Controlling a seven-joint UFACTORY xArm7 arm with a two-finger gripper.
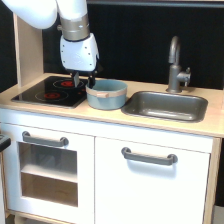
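A grey-blue pot stands upright on the counter, between the stove and the sink. My gripper hangs from the white arm at the pot's left rim, its dark fingers pointing down. They look spread apart, one to the left of the pot and the other close to its rim. I cannot tell whether the right finger touches the pot. Nothing shows held between them.
A black stovetop with red rings lies to the left. On the right are the sink and its tall faucet. Cabinet doors with grey handles fill the front below the counter.
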